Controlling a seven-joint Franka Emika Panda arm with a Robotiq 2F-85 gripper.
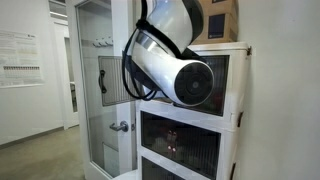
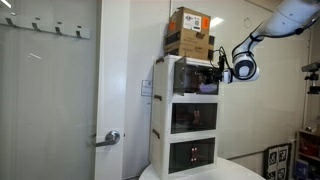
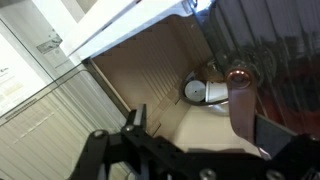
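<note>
A white cabinet [image 2: 158,95] with three tiers and dark see-through doors [image 2: 193,117] stands against the wall. My arm [image 1: 172,50] reaches to its top tier, and its rounded body covers much of that tier in the first exterior view. In the wrist view my gripper appears open, its two dark fingers [image 3: 137,120] apart at the bottom edge. Just ahead of the right finger stands a brown handle [image 3: 241,108] with a round metal end, close to a dark ribbed panel [image 3: 285,60]. Whether they touch cannot be told. Beyond lie small white round items [image 3: 197,91].
Cardboard boxes [image 2: 188,33] are stacked on the cabinet. A panel with a black handle [image 1: 102,81] juts out left of the top tier. A glass door with a metal lever [image 2: 108,138] stands left of the cabinet. A purple item [image 2: 209,88] shows at the top tier.
</note>
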